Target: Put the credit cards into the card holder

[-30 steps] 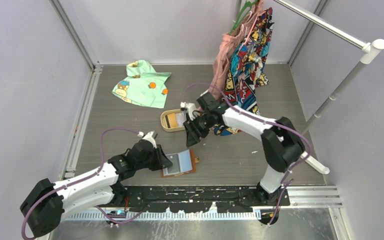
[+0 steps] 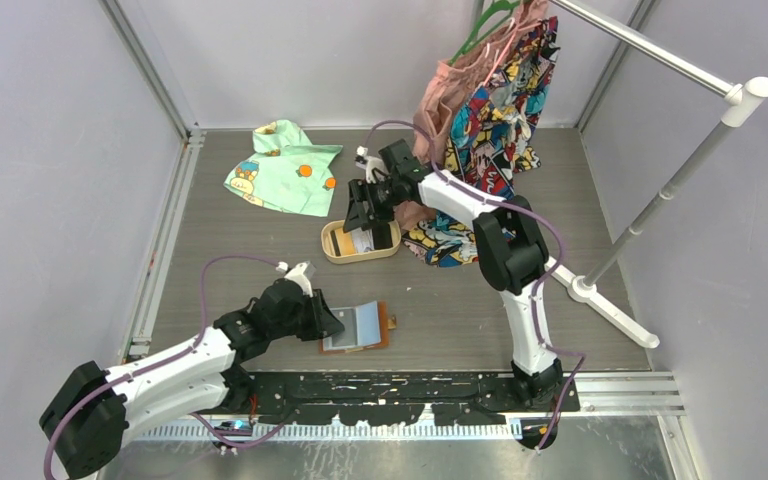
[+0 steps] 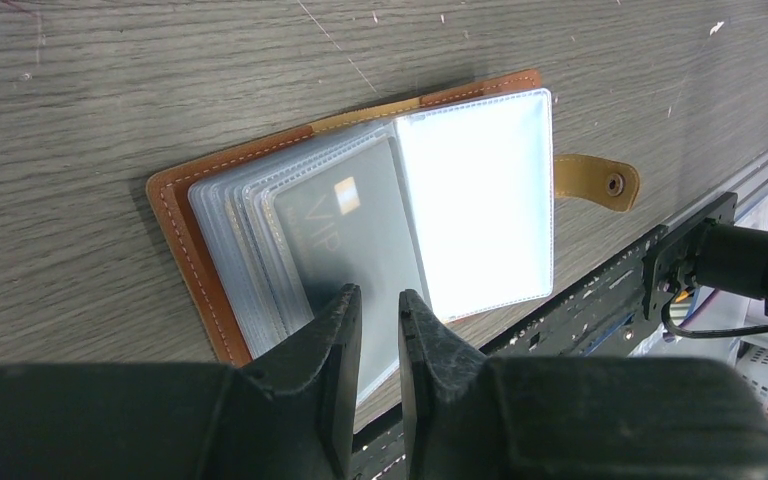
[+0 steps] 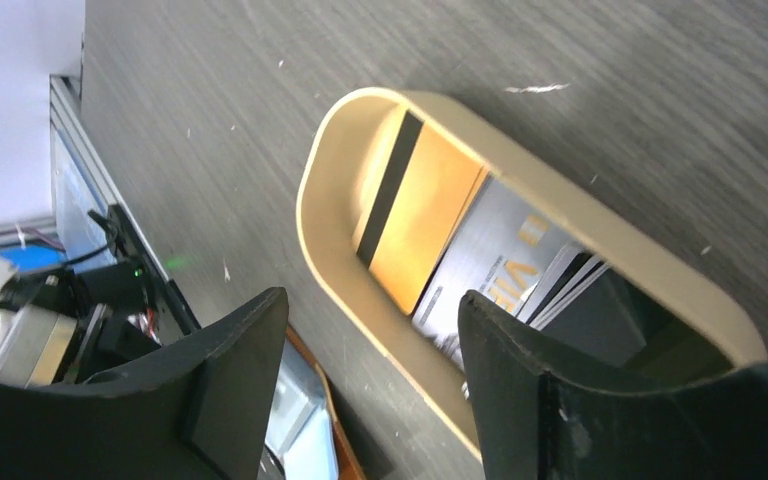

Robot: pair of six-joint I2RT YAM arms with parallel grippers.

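Observation:
A brown card holder (image 3: 190, 250) lies spread on the table, its clear sleeves fanned. One sleeve holds a grey VIP card (image 3: 350, 235); the sleeve on the right (image 3: 485, 200) looks empty. My left gripper is at the holder's near side, its fingers closed in on the clear sleeve edges, though the exact grip is partly hidden. Across the table, a cream tray (image 4: 330, 270) contains an orange card (image 4: 428, 215), a grey VIP card (image 4: 495, 255) and dark cards (image 4: 600, 320). Above this tray my right gripper hangs with its fingers apart and nothing between them.
A green patterned cloth (image 2: 285, 172) lies behind the tray to the left. Hanging clothes (image 2: 500, 110) reach the table right beside the right arm. A white rack foot (image 2: 600, 300) stands at the right. Bare table lies between tray and holder.
My right gripper has moved from near the card holder back and left to over the tray. The left arm has stayed in place; the holder has shifted only slightly.

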